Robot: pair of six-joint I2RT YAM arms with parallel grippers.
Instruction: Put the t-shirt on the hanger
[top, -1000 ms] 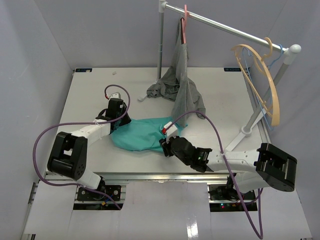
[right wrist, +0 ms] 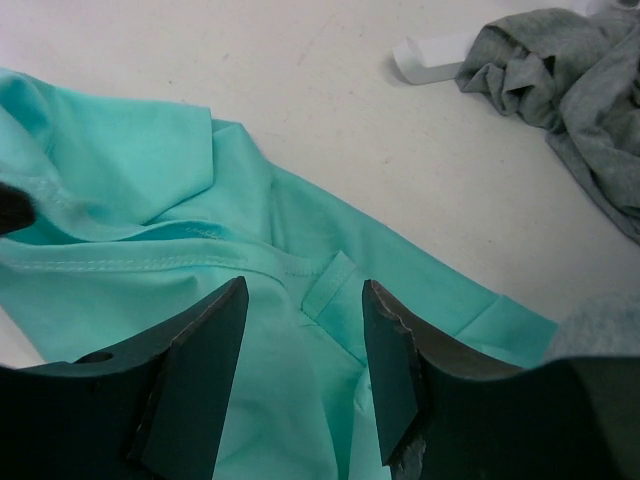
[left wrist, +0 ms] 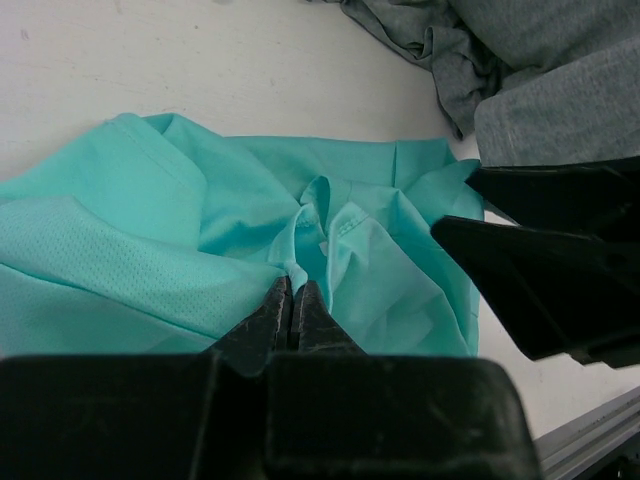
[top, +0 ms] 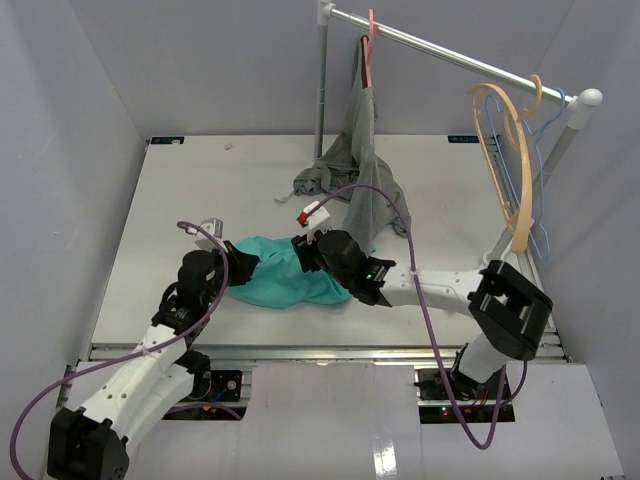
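Note:
A teal t-shirt (top: 275,285) lies crumpled on the white tabletop, also filling much of the left wrist view (left wrist: 140,220) and right wrist view (right wrist: 150,310). My left gripper (top: 245,255) is at its left part; in its wrist view the fingertips (left wrist: 284,300) are together on a raised fold of the shirt. My right gripper (top: 303,250) is over the middle of the shirt; in its wrist view its fingers (right wrist: 210,360) stand apart, with teal cloth beneath and between them.
A grey garment (top: 385,200) hangs from a pink hanger (top: 370,50) on the rail and spreads onto the table behind the shirt. Wooden (top: 522,210) and blue hangers (top: 540,190) hang at the right. The table's back left is clear.
My left gripper has moved toward the front of the table with the shirt's fold. My right gripper has moved back and leftward over the shirt.

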